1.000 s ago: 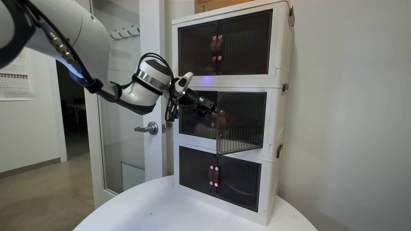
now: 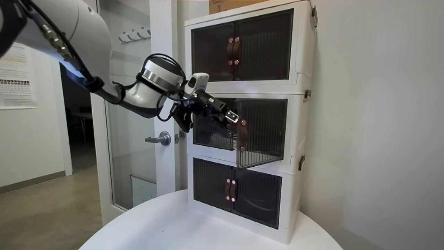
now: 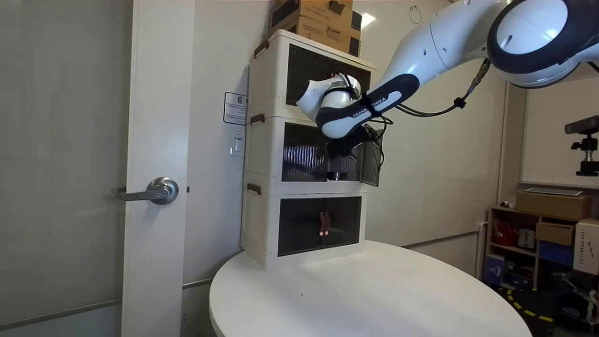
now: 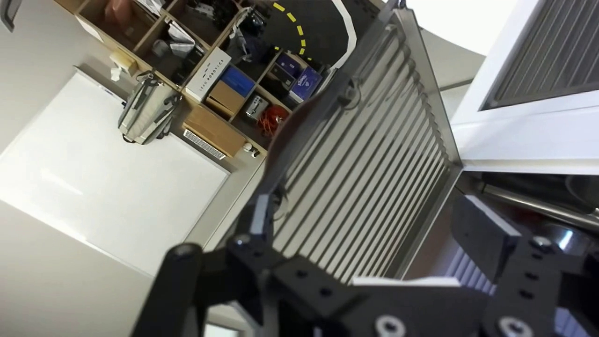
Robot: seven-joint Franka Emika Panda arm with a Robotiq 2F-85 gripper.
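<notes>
The middle unit's ribbed right door [image 2: 264, 133] stands ajar, swung outward on its right side; its brown strap handle [image 2: 244, 135] is near the free edge. My gripper [image 2: 231, 125] is at that free edge, in front of the middle cabinet. In the wrist view the gripper is open, its fingers [image 4: 480, 233] wide apart. The left finger lies by the handle side of the door, and the right one is towards the cabinet opening. Whether a finger touches the door I cannot tell. The middle left door [image 2: 212, 135] looks shut.
The top cabinet [image 2: 241, 52] and bottom cabinet [image 2: 237, 191] have their doors shut. The stack stands on a round white table [image 3: 359, 292], whose front is clear. Cardboard boxes [image 3: 328, 28] rest on top. A wall [image 2: 374, 125] is close behind the stack.
My gripper has turned and shifted slightly right, so a finger now shows in front of the door's free edge. The door has swung out a little further.
</notes>
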